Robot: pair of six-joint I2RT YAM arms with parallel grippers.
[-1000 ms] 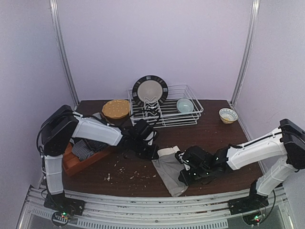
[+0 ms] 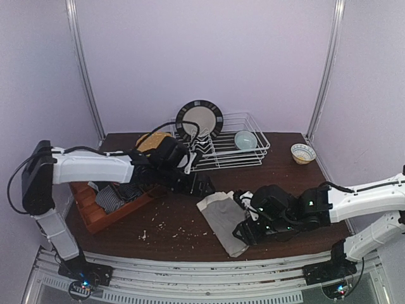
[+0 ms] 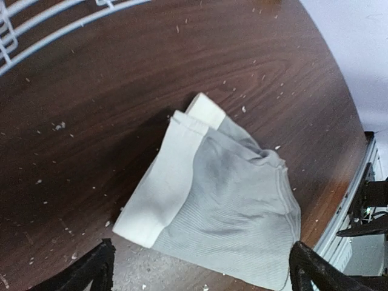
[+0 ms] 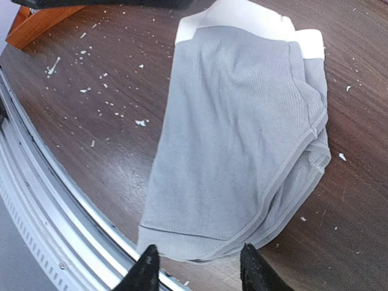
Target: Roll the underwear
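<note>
Grey underwear [image 2: 223, 223] with a white waistband lies folded on the dark table, its band toward the back. In the left wrist view the white waistband [image 3: 167, 182] faces the open left gripper, which holds nothing. From above, my left gripper [image 2: 205, 187] hovers just behind the band. My right gripper is over the front end of the cloth, its fingers apart with nothing seen gripped between them. In the right wrist view the folded layers of the underwear [image 4: 230, 139] show along one side.
A wooden tray [image 2: 101, 218] with dark striped clothes stands at the left. At the back are a white dish rack [image 2: 243, 158] with a plate [image 2: 199, 119] and a bowl [image 2: 245, 140]. Another bowl [image 2: 303, 153] sits back right. Pale crumbs litter the table.
My left gripper has lifted away from the waistband and moved toward the back. The underwear's waistband corner shifted slightly left.
</note>
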